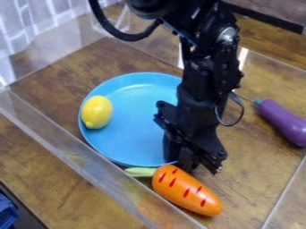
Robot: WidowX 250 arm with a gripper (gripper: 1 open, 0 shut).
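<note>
The black gripper (182,150) is low over the right part of a blue plate (125,134), just above the toy carrot. Its fingertips are dark and overlap, so it is unclear whether the gripper is open or shut. The orange carrot (185,190) lies in front of the plate, its green top beside the rim. A yellow lemon (96,112) sits on the left of the plate.
A purple eggplant (282,122) lies at the right on the wooden surface (60,76). Clear walls run along the lower left and back. A blue object (6,214) is at the bottom left corner.
</note>
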